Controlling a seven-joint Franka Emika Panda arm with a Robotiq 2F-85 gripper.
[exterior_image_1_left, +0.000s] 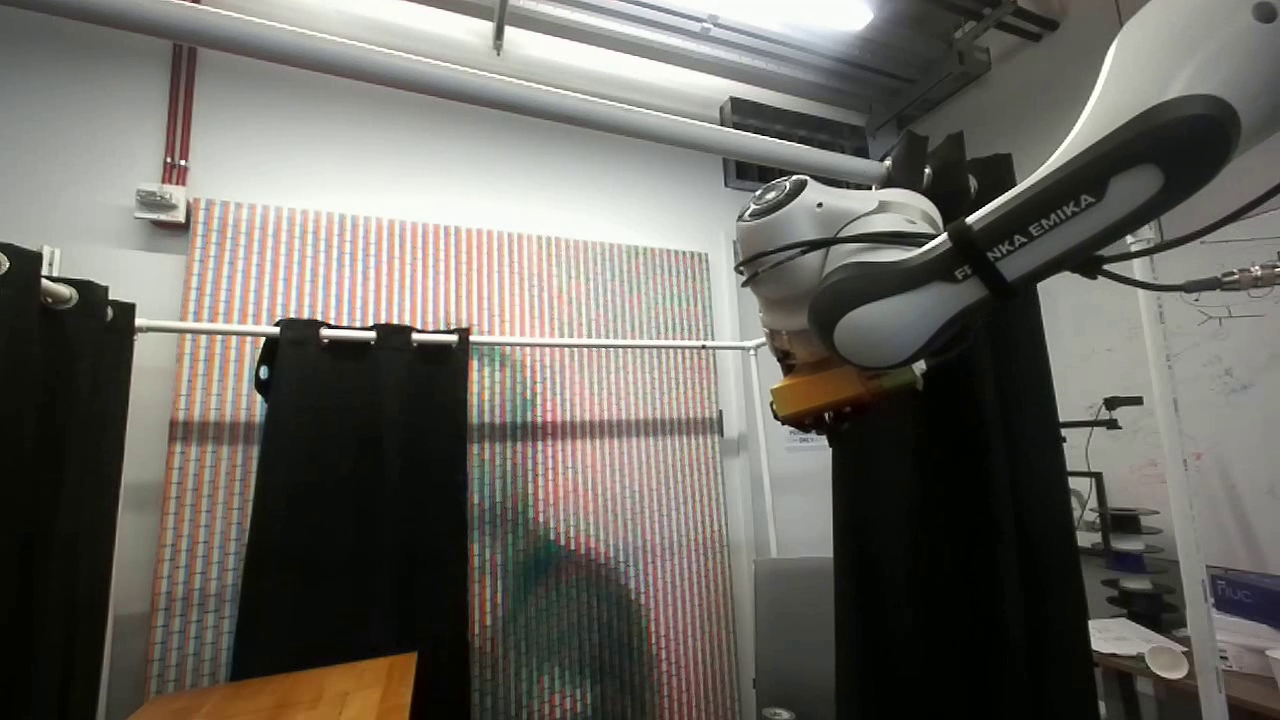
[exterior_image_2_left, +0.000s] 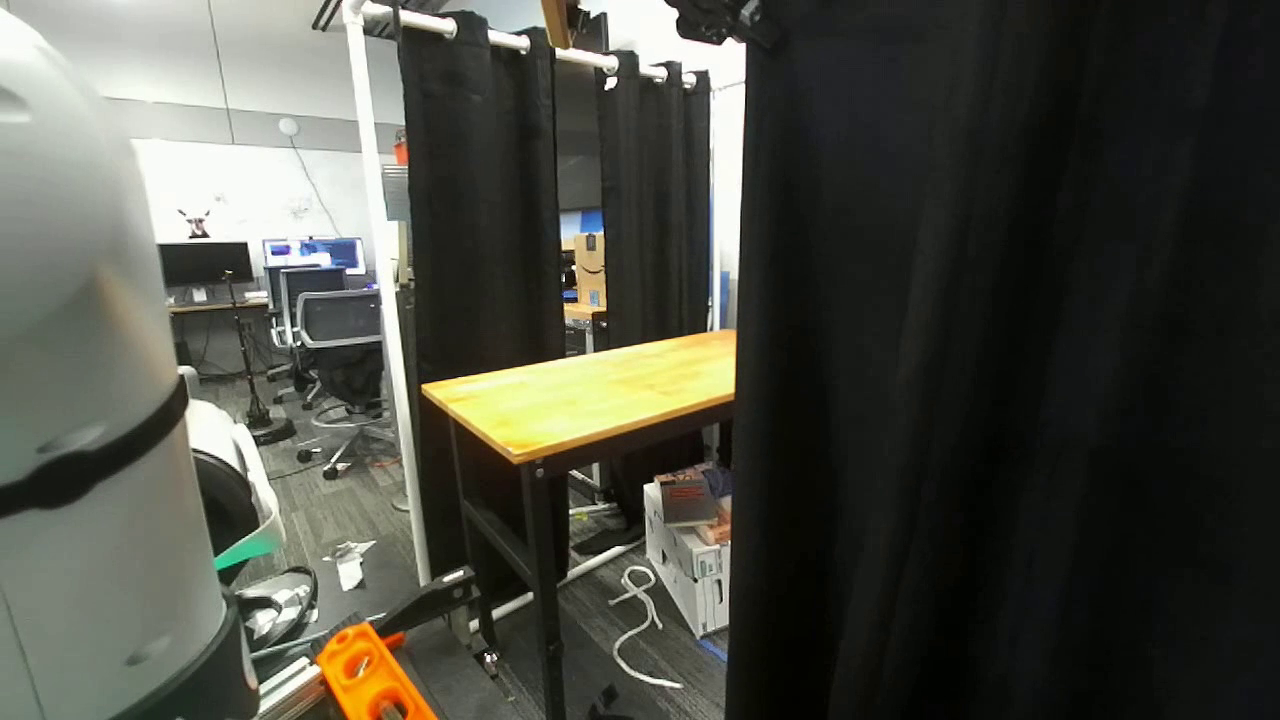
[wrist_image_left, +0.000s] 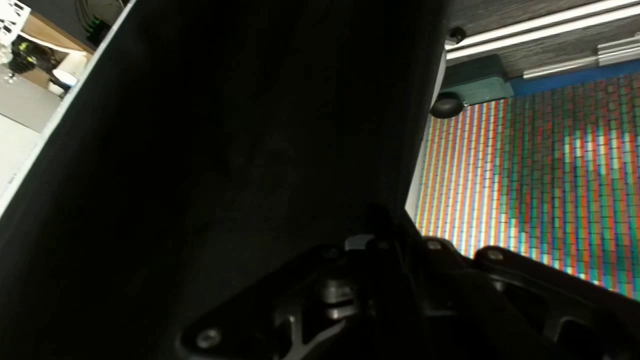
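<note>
A black curtain (exterior_image_1_left: 954, 540) hangs from the white rail at the right in exterior view 1. At its upper left edge my gripper (exterior_image_1_left: 825, 425) is shut on the cloth, though the fingers are mostly lost against the black. The wrist view has the curtain (wrist_image_left: 258, 138) filling the middle and left, its edge running down to the dark fingertips of my gripper. In exterior view 2 the near curtain (exterior_image_2_left: 1008, 360) covers the right side, with part of the gripper (exterior_image_2_left: 716, 18) at the top by its edge.
Another black curtain (exterior_image_1_left: 354, 504) hangs before the striped panel (exterior_image_1_left: 600, 396). A wooden table (exterior_image_2_left: 588, 390) stands with its visible top bare. Under it are boxes (exterior_image_2_left: 690, 552) and a white rope (exterior_image_2_left: 642, 618) on the floor. A grey chair back (exterior_image_1_left: 792, 624) shows beside the curtain.
</note>
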